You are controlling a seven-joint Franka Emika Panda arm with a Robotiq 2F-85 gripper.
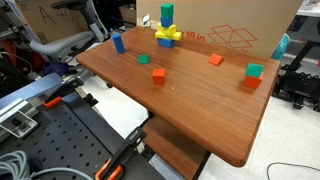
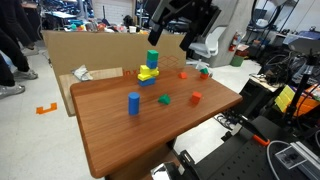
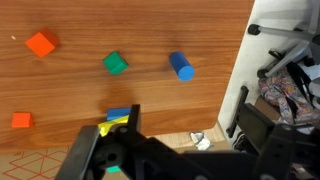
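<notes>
My gripper stands open above the table's left end in the wrist view, its dark fingers spread wide with nothing between them. A blue cylinder [image 3: 181,66] stands upright on the wood, apart from the fingers. Near it lies a green cube [image 1: 143,59]. An orange cube [image 1: 158,75] rests toward the front edge, and another orange block [image 1: 215,59] lies farther back. At the rear, a tower has blue at its base, a yellow piece [image 2: 148,73] above, then blue, with a green block [image 1: 167,10] on top. To the right, a green block [image 1: 254,70] sits on an orange one [image 1: 250,82].
The brown wooden table [image 1: 205,105] has wide bare room at its front and right. A cardboard panel [image 1: 235,24] stands along its back edge. Beside the front edge is a black robot base platform [image 1: 75,135] with cables.
</notes>
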